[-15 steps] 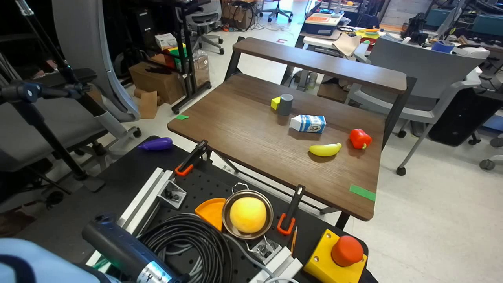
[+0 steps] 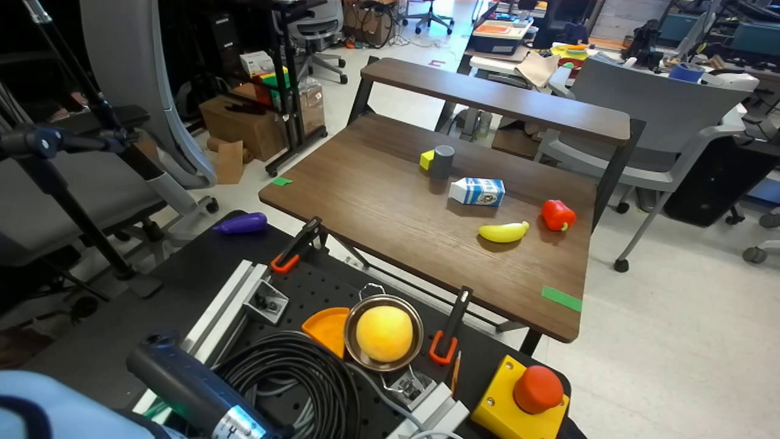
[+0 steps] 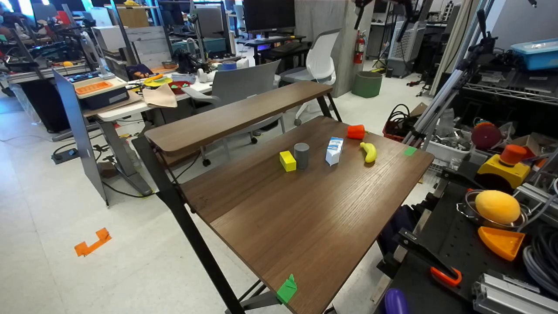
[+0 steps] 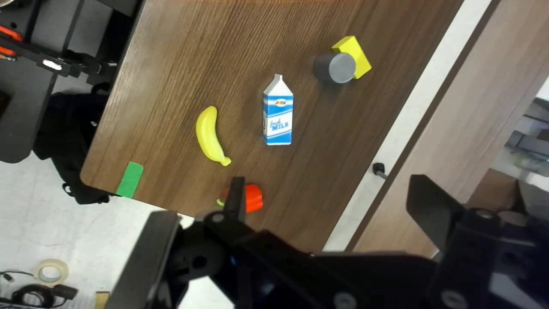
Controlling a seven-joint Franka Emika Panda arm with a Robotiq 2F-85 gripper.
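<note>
My gripper is open above the brown table (image 4: pixel 170 67), its black fingers spread wide with nothing between them. In the wrist view its left finger partly covers a red pepper (image 4: pixel 253 198). A yellow banana (image 4: pixel 208 134) lies near the pepper, and a blue-and-white milk carton (image 4: pixel 278 119) rests on its side around the table's middle. Beyond the carton a grey cylinder (image 4: pixel 340 68) stands close to a yellow block (image 4: pixel 355 56). Of the exterior views, only view 2 shows the gripper, at its top edge; the same objects sit apart from it on the tabletop.
A raised shelf (image 2: pixel 497 95) runs along the table's far edge. On the black side bench are a metal pot (image 2: pixel 351 338) holding a yellow ball (image 2: pixel 384 333), an orange tray (image 2: pixel 326 328), a purple eggplant (image 2: pixel 242 223), clamps and a red stop button (image 2: pixel 539 388). The tabletop's left half is clear.
</note>
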